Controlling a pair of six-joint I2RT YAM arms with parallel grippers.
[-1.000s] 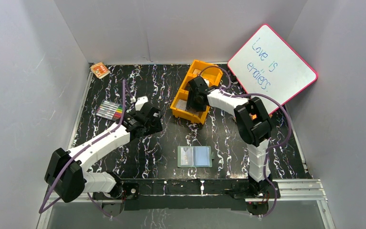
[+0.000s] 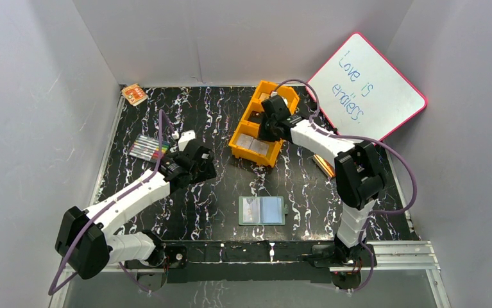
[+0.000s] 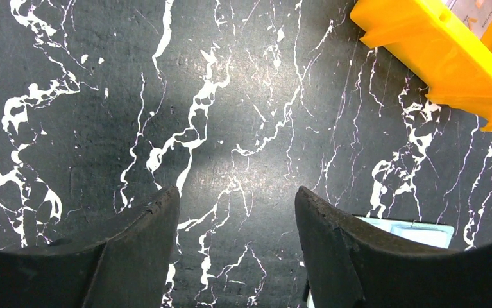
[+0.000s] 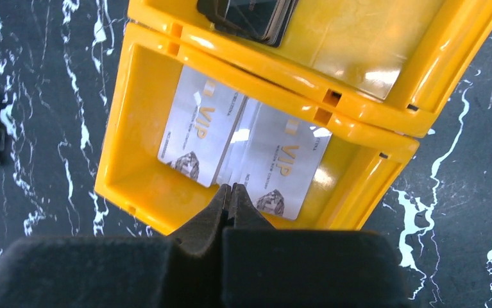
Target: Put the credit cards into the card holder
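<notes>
Two silver VIP cards (image 4: pixel 204 122) lie side by side in the front yellow bin (image 4: pixel 118 151), with clear plastic between them. Over the bin's near edge, my right gripper is shut, its fingertips at the lower edge of the cards and no card visible between them. The card holder (image 2: pixel 262 211) lies spread at the front middle of the table, a picture card in its left pocket and a blue one showing on the right. My left gripper is open over bare table, left of the bins, and the holder's corner (image 3: pixel 445 236) shows past its right finger.
Two more yellow bins (image 2: pixel 269 86) stand behind the front one, the middle one with dark items (image 4: pixel 262 16). Several markers (image 2: pixel 145 149) lie at left; a whiteboard (image 2: pixel 368 90) leans at back right. Clear table surrounds the holder.
My right gripper closed at the silver VIP cards but caught neither of them. My right arm has lifted and shifted right, its gripper uncovering more of the cards in the front bin. The left arm has moved slightly left and down. The card holder has stayed in place.
</notes>
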